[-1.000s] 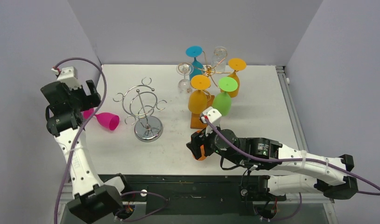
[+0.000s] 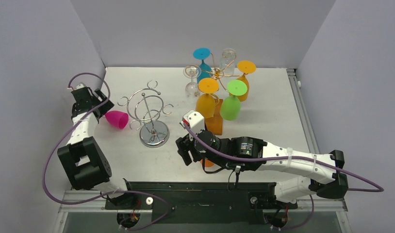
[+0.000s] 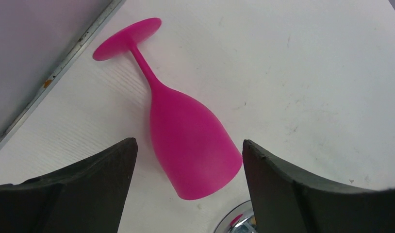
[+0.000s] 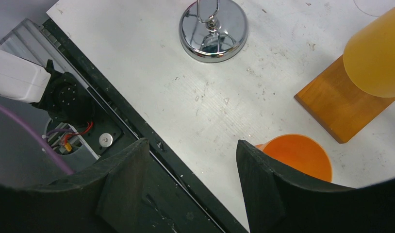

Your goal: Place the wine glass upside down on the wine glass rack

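A pink wine glass lies on its side at the left of the white table, foot toward the table edge. In the top view its bowl points toward the empty silver rack. My left gripper is over its stem end, hiding it there. In the left wrist view my left fingers stand apart, the bowl showing between and beyond them; a gap shows beside the left finger. My right gripper stands apart-fingered over the front middle, nothing between its fingers.
An orange glass lies just beyond one right finger, largely hidden under the right arm from above. A gold rack holds several coloured and clear glasses at the back. The table's right side is clear.
The left gripper has moved to the right, and the pink glass has shifted slightly right and toward the back. The right arm has moved left, away from the orange glass.
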